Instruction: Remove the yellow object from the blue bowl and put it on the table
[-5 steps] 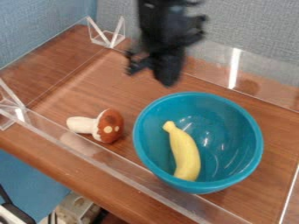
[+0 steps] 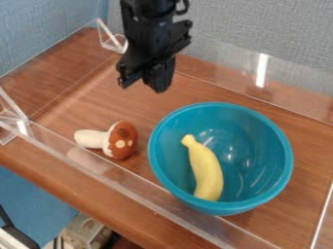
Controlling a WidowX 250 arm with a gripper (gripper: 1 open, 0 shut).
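Observation:
A yellow banana (image 2: 204, 169) lies inside the blue bowl (image 2: 267, 190), stretched from near the bowl's middle toward its front wall. Behind and to the left of the bowl, my black gripper (image 2: 155, 80) hangs from the top of the view. It is shut with nothing held, and well apart from the banana. The dark fingers blend together, so their fine outline is hard to make out.
A brown-and-white mushroom-like toy (image 2: 120, 140) rests on the wooden table (image 2: 97, 102) left of the bowl. Bare wood surrounds it on the far left. A clear rail (image 2: 156, 198) runs along the front edge, close to the bowl.
From one second ago the gripper swung left, away from above the bowl's back side. Over the last second it has shifted left. Banana, bowl and toy stayed put.

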